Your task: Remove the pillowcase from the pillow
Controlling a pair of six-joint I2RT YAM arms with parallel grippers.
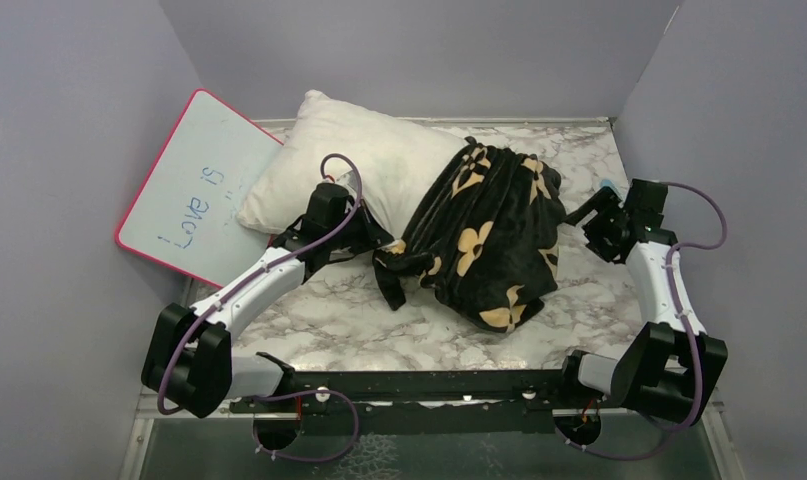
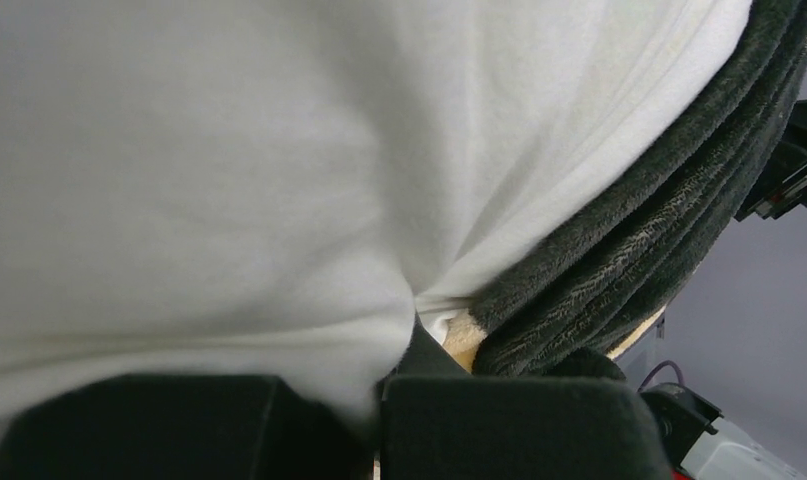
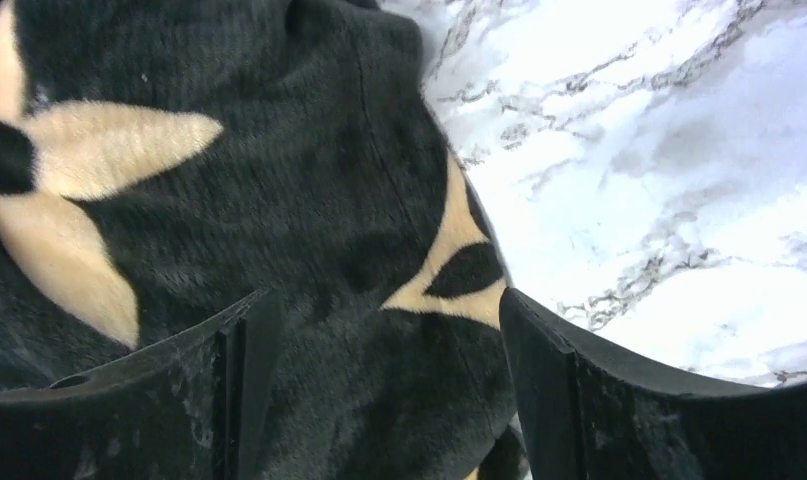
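Note:
The white pillow (image 1: 329, 150) lies at the back left, its right end inside the dark pillowcase with tan flowers (image 1: 494, 225). At the pillow's front edge, by the pillowcase's bunched opening, my left gripper (image 1: 387, 243) is shut. In the left wrist view, white pillow fabric (image 2: 379, 330) gathers down between the shut fingers, with dark folds of the pillowcase (image 2: 599, 250) beside it. My right gripper is open over the pillowcase's right edge (image 3: 449, 260), with no cloth pinched between its fingers. The pillow's covered end is hidden.
A whiteboard with a pink rim (image 1: 194, 190) leans at the left, partly under the pillow. Bare marble-patterned table (image 1: 349, 330) shows along the front and at the right. Grey walls stand at the back and both sides.

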